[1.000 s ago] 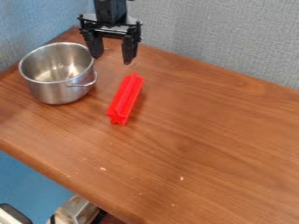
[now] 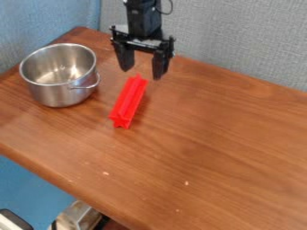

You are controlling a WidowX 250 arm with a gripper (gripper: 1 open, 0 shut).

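Note:
My black gripper point(image 2: 143, 57) hangs open at the top centre of the camera view, its two fingers apart with nothing between them. Below it a long red object point(image 2: 128, 102) lies on the wooden table, slanting from upper right to lower left. A steel pot point(image 2: 50, 83) with a side handle stands to its left, near the table's left edge.
The wooden table point(image 2: 216, 153) is bare across the right and front. Walls rise behind and to the left. A blue surface shows below the table's left edge, with a metal part at the bottom left.
My gripper has moved right and downward, from beside the pot to above the red object. The pot and the red object have not moved.

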